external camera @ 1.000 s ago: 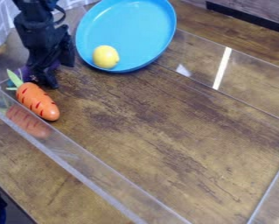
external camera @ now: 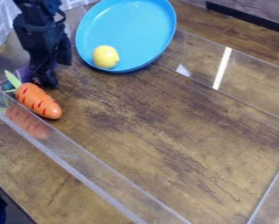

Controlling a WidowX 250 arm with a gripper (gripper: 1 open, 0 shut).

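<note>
My black gripper (external camera: 45,70) reaches down at the upper left, over a dark purple object (external camera: 27,73) that it largely hides. Whether its fingers are closed on that object I cannot tell. An orange toy carrot (external camera: 37,100) with green leaves lies just below the gripper. A yellow lemon (external camera: 105,57) sits in a blue round tray (external camera: 142,26) to the right of the gripper.
The wooden table (external camera: 177,131) is clear across the middle and right. A clear plastic wall (external camera: 107,175) runs diagonally along the lower left, and further clear edges border the right side.
My gripper has shifted very slightly at the upper left. The lemon and tray have stayed in place, while the carrot has shifted and turned slightly.
</note>
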